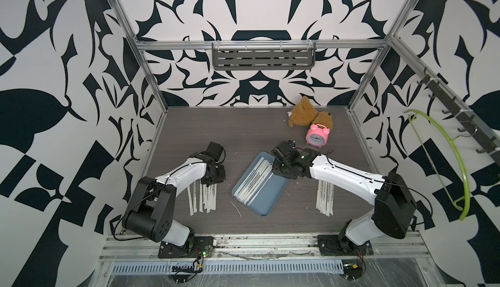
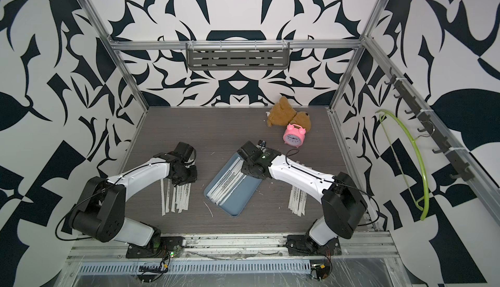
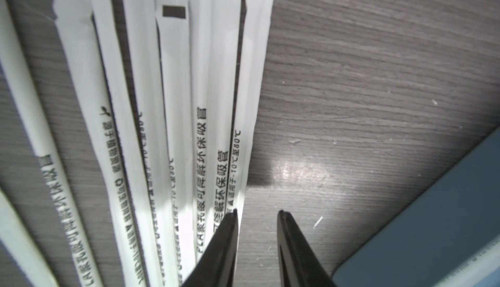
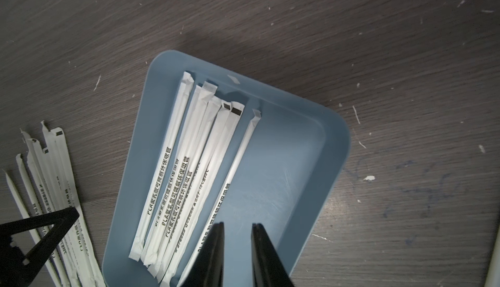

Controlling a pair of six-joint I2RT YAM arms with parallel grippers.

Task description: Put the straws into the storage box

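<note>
The blue storage box (image 4: 276,177) lies mid-table with several wrapped straws (image 4: 208,146) inside. A left pile of straws (image 3: 177,104) lies beside it; my left gripper hangs low over that pile's right edge, part open, nothing seen between its fingers. My right gripper is over the box, its fingers apart with nothing seen between them. Another pile of straws (image 1: 325,198) lies right of the box, under the right arm.
A brown plush toy (image 1: 303,112) and a pink alarm clock (image 1: 317,135) sit at the back right. The back left and middle of the table are clear.
</note>
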